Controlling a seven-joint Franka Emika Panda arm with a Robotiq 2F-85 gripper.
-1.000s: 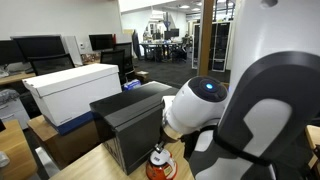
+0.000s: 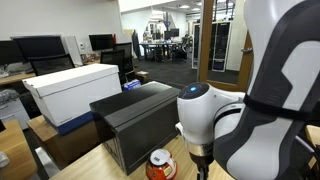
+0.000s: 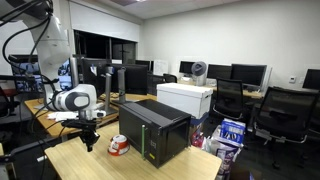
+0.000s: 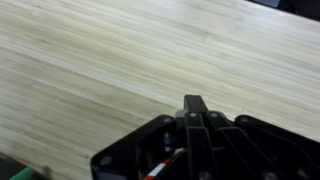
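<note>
A red and white round container stands on the wooden table, close to the black box; exterior view 2 shows the same container with its narrow end up. Beside it, over bare tabletop, is my gripper, apart from the container. In the wrist view the gripper is shut, its dark fingertips together, and nothing shows between them. A sliver of red and white peeks out behind the fingers at the bottom of that view. Exterior view 1 mostly hides the fingers below the white arm.
A large black box sits on the table behind the container, with a white box further back. Bare wood fills most of the wrist view. Bags and office chairs stand beyond the table.
In exterior view 1 the arm has shifted right, away from the container, which now shows more clearly. The container and boxes look unmoved.
</note>
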